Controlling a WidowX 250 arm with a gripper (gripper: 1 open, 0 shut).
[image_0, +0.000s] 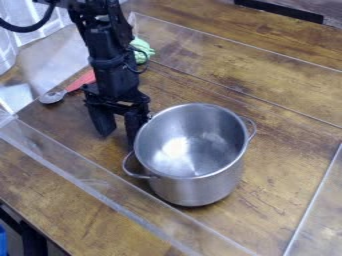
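Observation:
A large steel pot (190, 160) with two loop handles stands on the wooden table (274, 90), right of centre and low in the view. The black robot gripper (118, 122) is down at table height just to the pot's left, close to its rim and left handle. Whether its fingers are open or shut, and whether anything is between them, I cannot tell.
A metal spoon (54, 95) with a red handle and a green brush-like object (143, 48) lie behind the arm. A pale board or tray is at the back left. Clear plastic edges run along the front and right. The back right is clear.

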